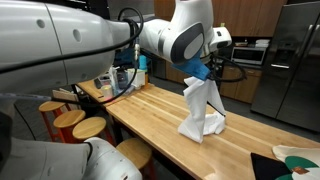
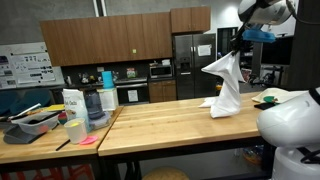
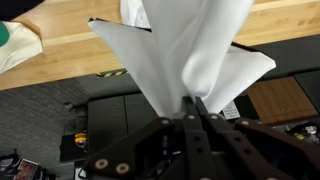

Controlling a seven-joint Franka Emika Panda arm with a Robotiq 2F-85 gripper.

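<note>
A white cloth hangs from my gripper, which is shut on its upper part above the wooden table. In exterior view 2 the cloth droops in a long fold down towards the tabletop, below the gripper at upper right. The wrist view shows the cloth spread out from the fingertips over the table's edge. More white fabric lies on the table around its lower end; I cannot tell whether it is the same piece.
The wooden table has free room on its left and middle. A green and white cloth and a black item lie at its right end. Stools stand along the near side. Containers stand at the far left.
</note>
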